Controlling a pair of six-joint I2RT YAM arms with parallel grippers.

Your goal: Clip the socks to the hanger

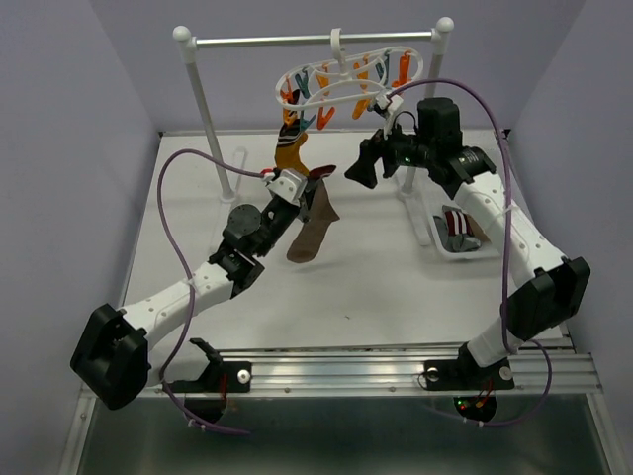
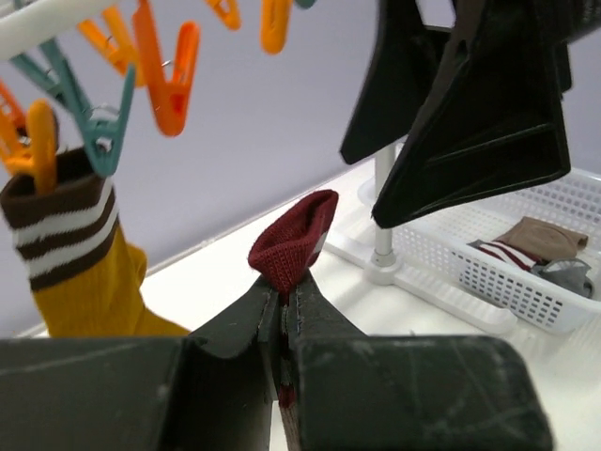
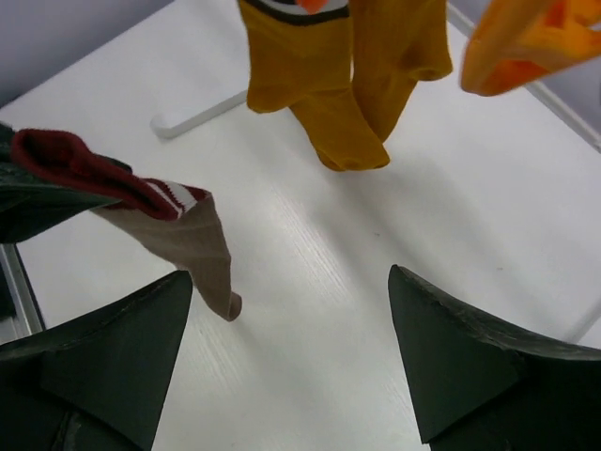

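Observation:
A brown sock with a dark red cuff (image 1: 315, 229) hangs from my left gripper (image 1: 306, 183), which is shut on it; the cuff (image 2: 291, 235) sticks up from the fingers in the left wrist view. My right gripper (image 1: 366, 158) stands open to the right of it, with nothing between its fingers. Yellow striped socks (image 1: 290, 151) hang at the left side of the white hanger (image 1: 349, 61), among orange and teal clips (image 2: 167, 85).
A white basket (image 1: 459, 252) with more socks sits at the right behind my right arm. The white stand (image 1: 204, 99) frames the hanger. The middle front of the white table (image 1: 376, 297) is clear.

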